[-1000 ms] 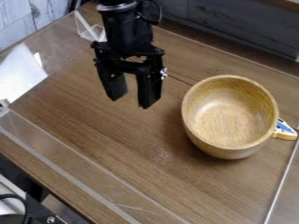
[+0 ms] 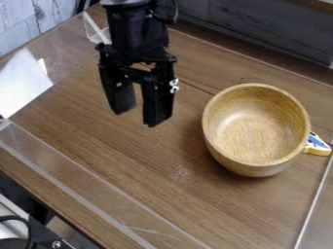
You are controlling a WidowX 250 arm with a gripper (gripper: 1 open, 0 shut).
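Note:
The black robot gripper [image 2: 138, 98] hangs over the wooden table [image 2: 104, 165], left of a wooden bowl [image 2: 255, 146]. Its two fingers stand apart, open, with nothing seen between them. At the right of the bowl a small white and blue object [image 2: 316, 146] with a yellowish part lies partly hidden behind it.
Clear panels edge the table at the left and front. A grey wall [image 2: 247, 29] runs along the back. The middle and front of the table are bare.
The gripper has shifted slightly left and turned a little. The bowl and the small object beside it have not moved.

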